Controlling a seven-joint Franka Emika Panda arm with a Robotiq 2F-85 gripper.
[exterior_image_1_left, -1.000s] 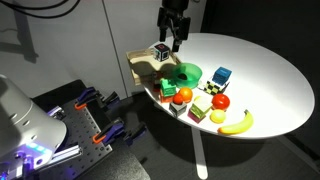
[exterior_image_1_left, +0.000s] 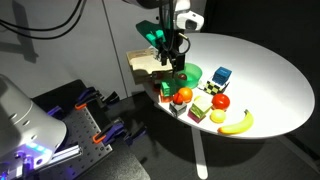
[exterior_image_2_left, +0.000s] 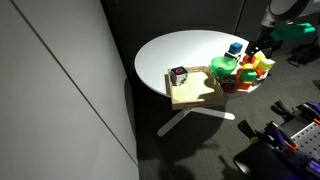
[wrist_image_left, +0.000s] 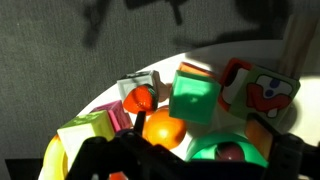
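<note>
My gripper (exterior_image_1_left: 170, 62) hangs above the near left part of the white table, over the cluster of toys. In the wrist view its dark fingers (wrist_image_left: 127, 150) stand wide apart, with nothing held between them. Below the gripper are a green block (wrist_image_left: 194, 98), an orange ball (wrist_image_left: 163, 128) and a green bowl (wrist_image_left: 200, 149) with a dark round thing in it. A red-and-green block (wrist_image_left: 262, 90) lies to the right in that view. Left of the orange ball are a grey block with a red round top (wrist_image_left: 141, 93) and a yellow-green block (wrist_image_left: 87, 134).
An open cardboard box (exterior_image_2_left: 199, 103) with a small patterned cube (exterior_image_2_left: 179, 76) at its corner stands by the toys. A blue block (exterior_image_1_left: 222, 75), a red ball (exterior_image_1_left: 221, 101) and a banana (exterior_image_1_left: 237, 124) lie farther right. The table's far side (exterior_image_1_left: 265, 60) is clear.
My gripper has come down from above the cardboard box's far side, nearer to the toys. The toys and box appear unmoved.
</note>
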